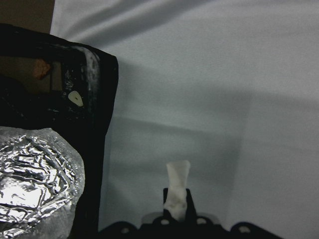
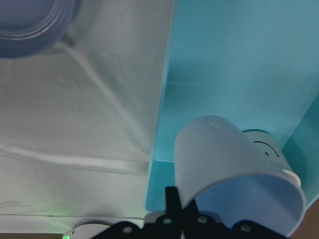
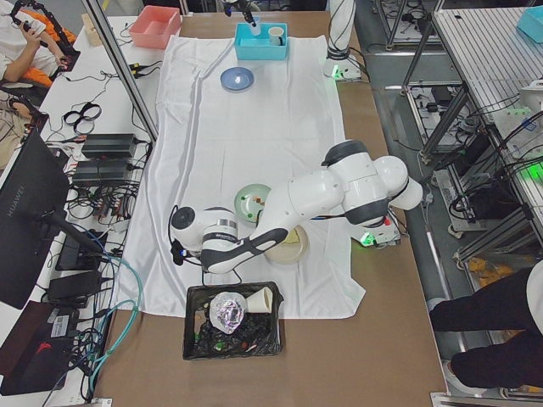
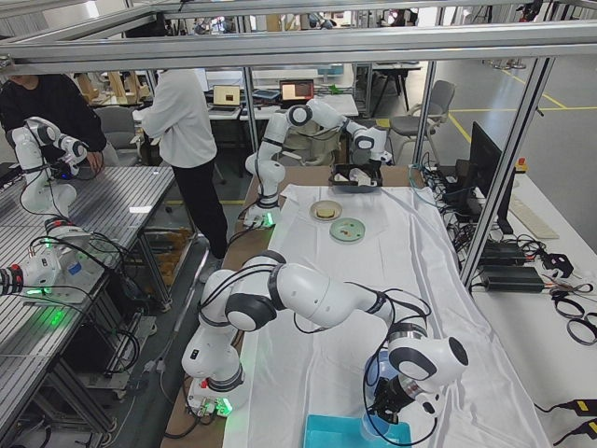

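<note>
My right gripper is shut on a pale cup [image 2: 219, 154] by its rim, over the blue bin [image 2: 224, 59], where a white cup with a drawn face [image 2: 269, 147] lies. My left gripper is shut on a small white crumpled piece [image 1: 177, 181], perhaps tissue, above the cloth beside the black bin [image 1: 92, 84]. That bin holds a foil item [image 1: 35, 174], a white cup [image 3: 259, 301] and scraps.
A blue plate [image 3: 237, 78] is near the blue bin. A green plate [image 4: 347, 233] and a cream plate with a yellow item [image 3: 284, 254] are near the left arm. The cloth between is clear.
</note>
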